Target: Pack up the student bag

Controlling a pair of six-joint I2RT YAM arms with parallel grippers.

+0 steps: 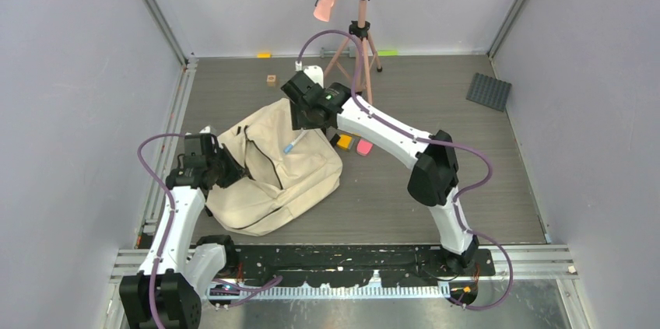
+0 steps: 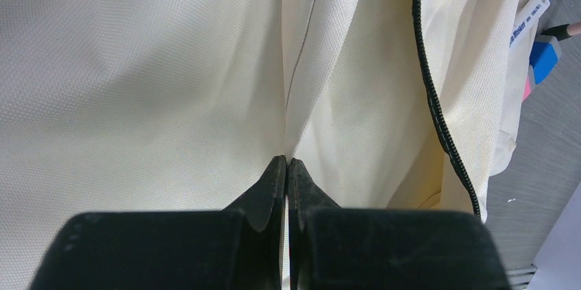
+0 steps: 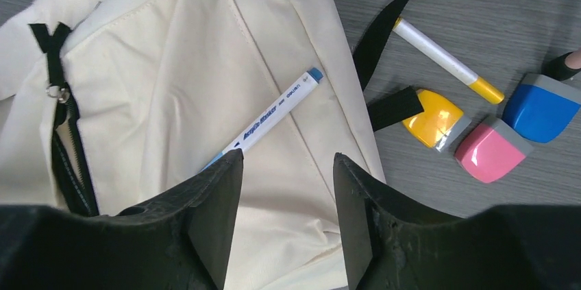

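Observation:
A cream cloth bag (image 1: pixel 300 185) lies on the floor, its zipped mouth (image 1: pixel 265 155) partly parted. My left gripper is shut on a fold of the bag's cloth beside that opening. On the outside of the bag, away from the mouth, rests the white-and-blue marker (image 3: pixel 277 110). Above it hovers my right gripper, open and empty; its left finger covers the marker's blue cap end. In the top view the right gripper's tips are hidden under the arm. Off the bag's edge lies a white-and-yellow marker (image 3: pixel 445 57).
Yellow (image 3: pixel 434 118), pink (image 3: pixel 492 149) and blue (image 3: pixel 541 107) blocks sit beside the bag, near a black strap (image 3: pixel 394 22). A tripod (image 1: pixel 363 49) stands at the back. A dark ridged pad (image 1: pixel 489 91) lies far right. Floor between the blocks and the pad is clear.

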